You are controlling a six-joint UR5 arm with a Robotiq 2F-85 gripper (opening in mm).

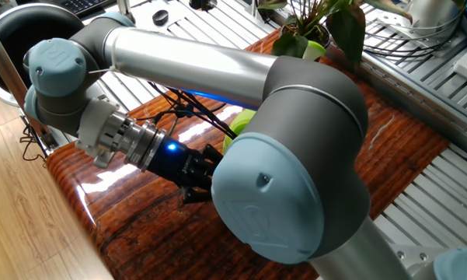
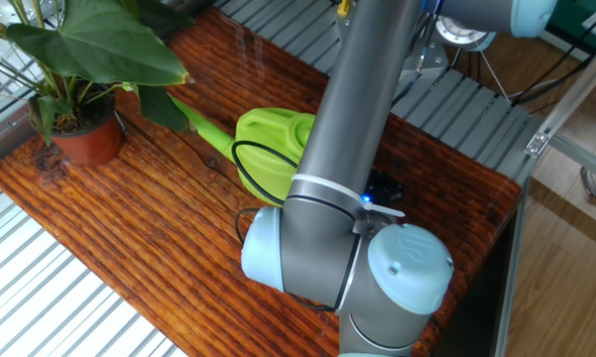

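Observation:
A bright green watering can is on or above the wooden table in exterior view 2, its long spout reaching left to the plant's leaves. The arm covers its right side. Exterior view 1 shows only a bit of its body behind the elbow and the pale green spout by the plant. My black gripper points toward the can, its fingertips hidden by the blue-capped elbow. Behind the arm in exterior view 2, only a dark piece of it shows. Its grip on the can is hidden.
A leafy plant in a brown pot stands at the table's edge by the spout. The glossy wooden table is bare in front of the can. Slatted metal surfaces flank it, and black cables hang near the gripper.

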